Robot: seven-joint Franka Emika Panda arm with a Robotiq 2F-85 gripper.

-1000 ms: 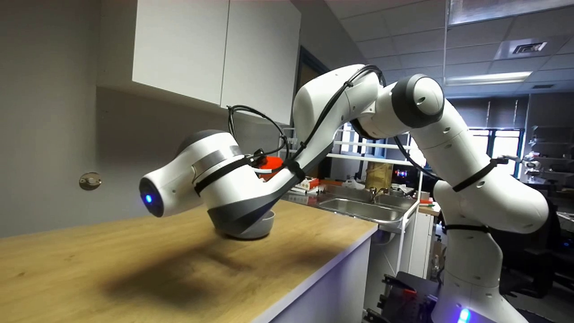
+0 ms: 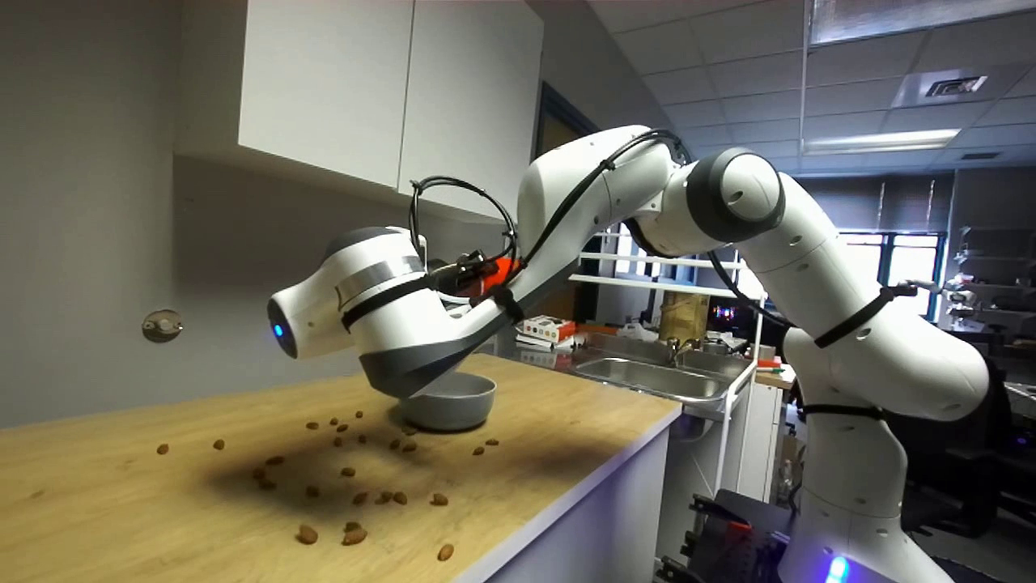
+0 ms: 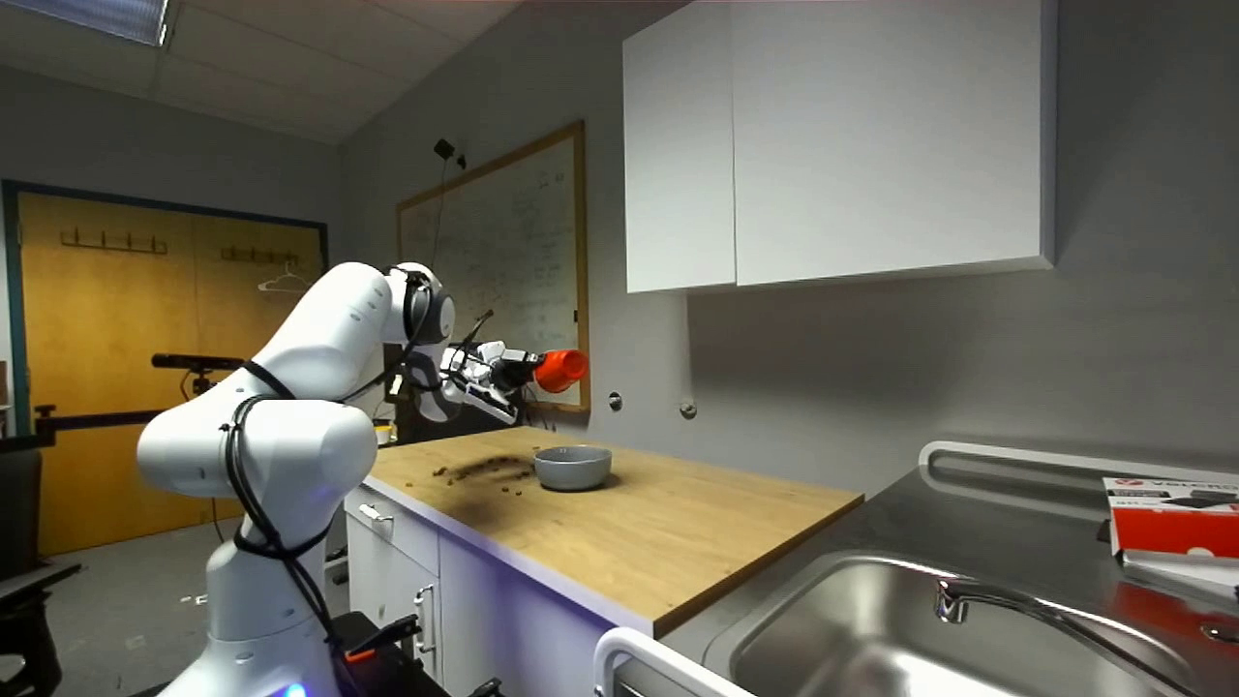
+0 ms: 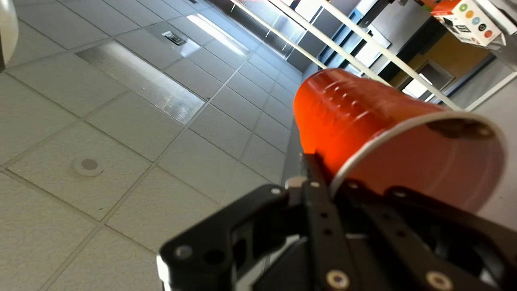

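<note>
A red cup [image 4: 358,111], white inside, lies tilted on its side in the wrist view, its mouth toward the lower right. My gripper is shut on the wall of the cup at its rim. Some brown pieces [image 4: 458,128] show just inside the cup's mouth. In exterior view 2 the cup [image 3: 562,371] hangs well above the counter, near the grey bowl [image 3: 572,467]. Several almonds [image 2: 354,534] lie scattered over the wood beside the bowl [image 2: 448,408]. What the bowl holds is hidden.
The wooden counter [image 2: 544,418] has bare room at its right side. White wall cabinets [image 2: 325,87] hang above. A steel sink [image 3: 883,616] and a red and white box [image 3: 1173,517] are beyond the counter's end.
Almonds now lie scattered on the counter, which was bare a second ago. The arm's forward end has shifted and rotated slightly upward, and more of the bowl shows.
</note>
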